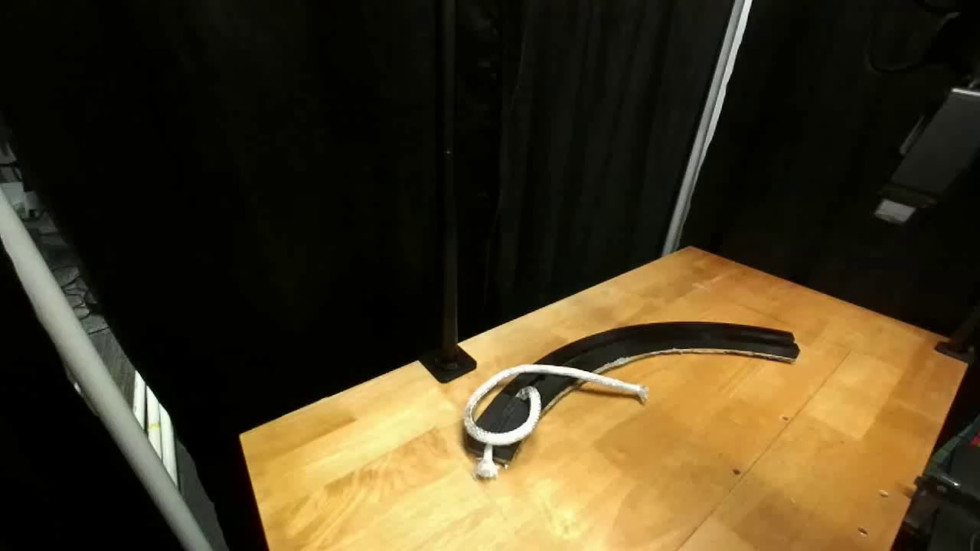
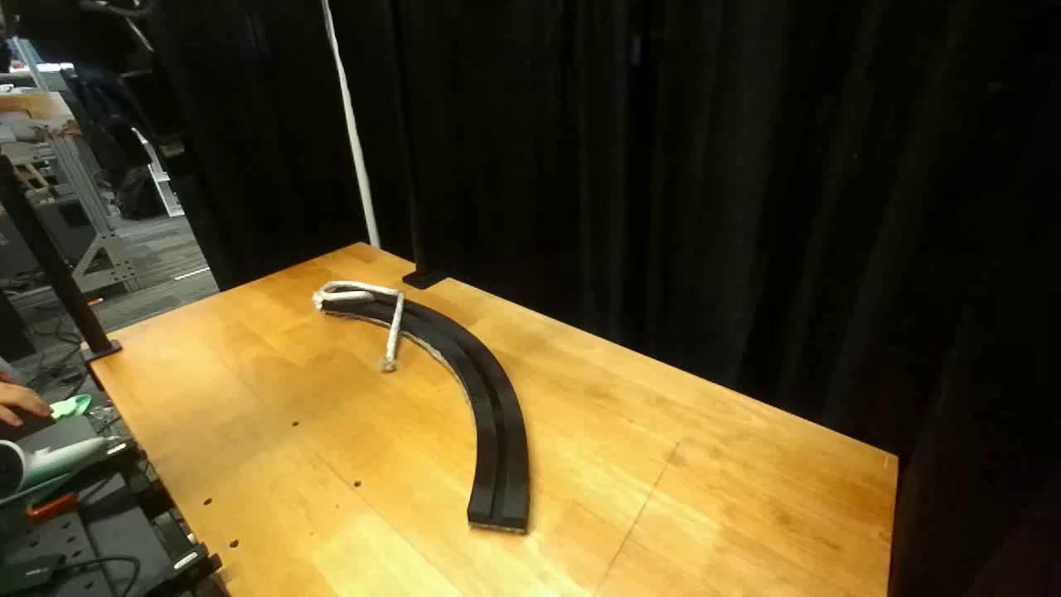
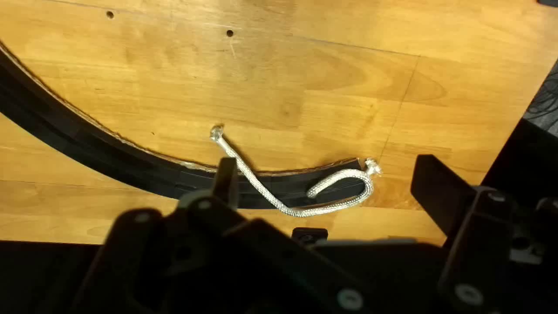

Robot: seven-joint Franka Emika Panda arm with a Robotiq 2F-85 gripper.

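Observation:
A white braided rope (image 1: pixel 497 437) lies in a loose loop across the near end of a black curved track (image 1: pixel 617 341). In the second exterior view the rope (image 2: pixel 394 333) crosses the far end of the track (image 2: pixel 497 428), one end resting on the wood. From above, the wrist view shows the rope (image 3: pixel 264 192) curled at one tip and straight at the other, over the grooved track (image 3: pixel 120 167). My gripper is open above them, its fingers wide apart with nothing held. Neither exterior view shows the fingers clearly.
The wooden table (image 2: pixel 637 398) is otherwise bare on both sides of the track. A black post with a square foot (image 1: pixel 448 363) stands at its back edge, against dark curtains. A person's hand (image 2: pixel 20 403) is beyond the table's left side.

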